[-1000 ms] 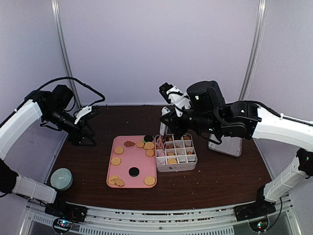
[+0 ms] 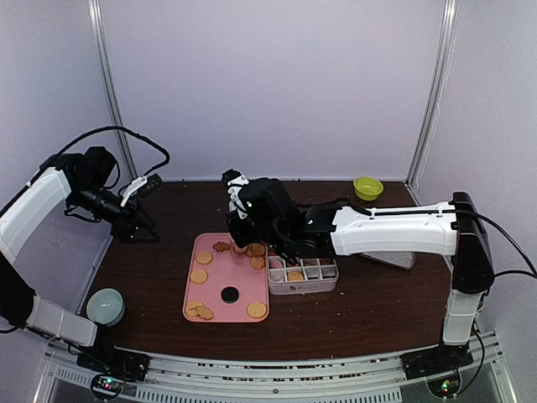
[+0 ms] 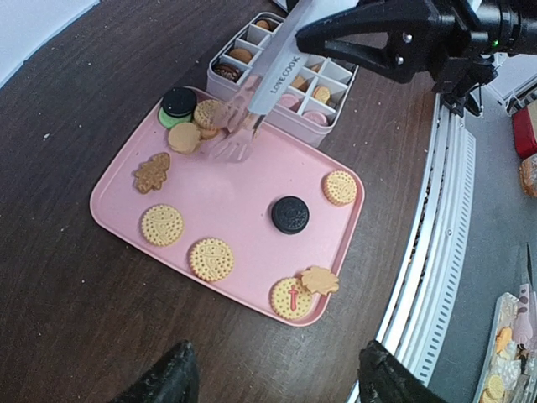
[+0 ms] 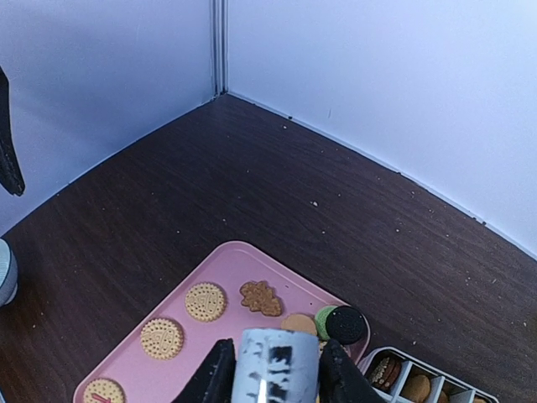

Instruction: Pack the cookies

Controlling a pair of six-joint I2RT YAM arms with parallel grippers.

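Note:
My right gripper is shut on grey tongs (image 3: 281,75) marked LOVE COOK, whose tips hang over the upper right of the pink tray (image 3: 226,193), by cookies. The tray holds round cream cookies (image 3: 211,259), a dark cookie (image 3: 289,214), a brown leaf cookie (image 3: 151,173) and a green one partly under a dark one. The compartment box (image 2: 302,285) beside the tray holds cookies in several cells. My left gripper (image 2: 134,227) stands open left of and above the tray; its fingertips show at the bottom of the left wrist view.
A pale blue bowl (image 2: 106,306) sits at the front left, a green bowl (image 2: 368,187) at the back right. A clear lid (image 2: 394,259) lies right of the box, largely behind the right arm. The table behind the tray is clear.
My right gripper has moved left with the tongs, from over the box to over the tray. My left arm has shifted only slightly.

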